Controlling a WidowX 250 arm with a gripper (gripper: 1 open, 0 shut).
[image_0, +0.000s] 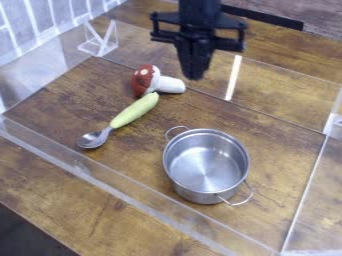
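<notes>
My black gripper (197, 62) is raised high at the top centre of the view, blurred, its fingers shut with nothing visible between them. Below it a steel pot (205, 162) with two wire handles stands on the wooden surface, looking empty. Left of the pot lie a spoon (94, 138) with a pale green handle and, further back, a red-and-white mushroom toy (144, 81).
Clear plastic walls (307, 200) border the area on the right, left and front. A white brick-patterned wall (27, 40) stands at the back left. The wood between the toy and the right wall is mostly clear.
</notes>
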